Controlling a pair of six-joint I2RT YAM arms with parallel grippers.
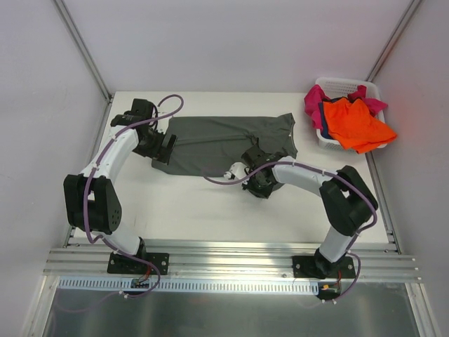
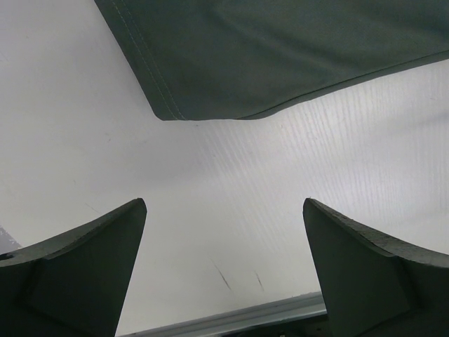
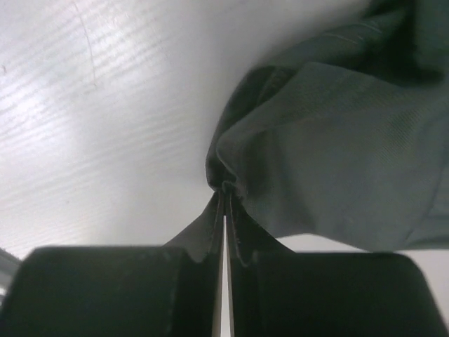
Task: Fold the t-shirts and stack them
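A dark grey-green t-shirt (image 1: 210, 144) lies spread across the table, with some folds at its right part. In the left wrist view its corner (image 2: 224, 63) lies flat beyond my left gripper, which is open and empty over bare table. My right gripper is shut at the bunched edge of the shirt (image 3: 337, 154) near the front; fabric meets the fingertips, though I cannot tell how much is between them.
A white basket (image 1: 335, 86) at the back right holds pink, dark and orange shirts (image 1: 358, 126), the orange draped over its rim. The front of the table (image 1: 196, 217) is clear.
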